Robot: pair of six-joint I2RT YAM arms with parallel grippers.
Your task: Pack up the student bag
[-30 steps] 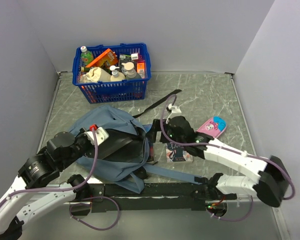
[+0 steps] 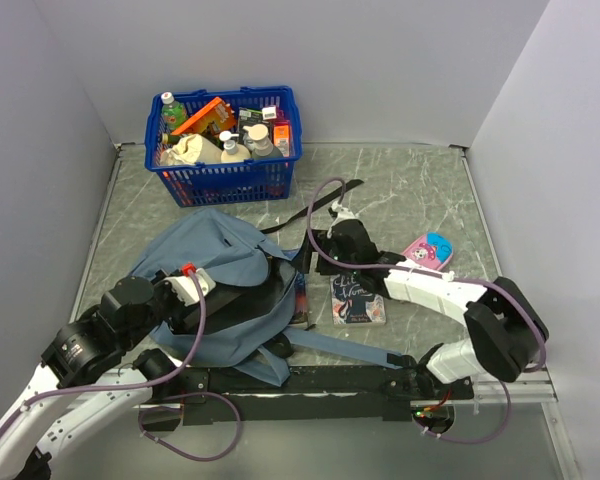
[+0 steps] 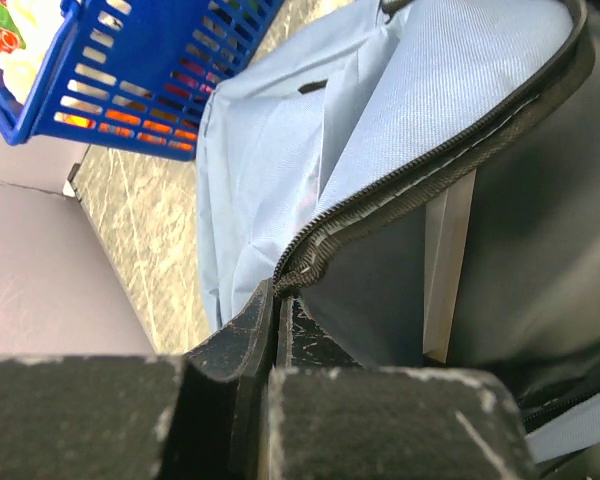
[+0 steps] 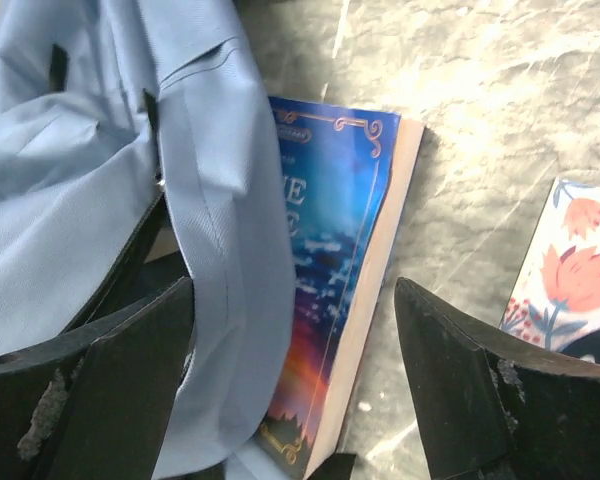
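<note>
The blue-grey student bag (image 2: 165,250) lies with its dark opening facing up at the left of the table. My left gripper is shut on the zipped edge of that opening, the fabric pinched at its fingertips. A book with a blue and orange cover (image 4: 325,230) lies at the bag's right side, partly covered by a fold of the bag's fabric. Over this spot my right gripper stands open, one finger at the bag's edge, the other beyond the book's pale page edge; the fold and book show between them.
A second book (image 2: 357,305) with a flower pattern lies to the right of the first. Beyond it is a pink and blue case (image 2: 427,250). A full blue basket (image 2: 225,185) stands at the back. Bag straps (image 2: 345,348) trail across the table.
My right gripper has moved slightly toward the back, still beside the bag. The left gripper shifted a little toward the front, keeping its hold on the bag's edge.
</note>
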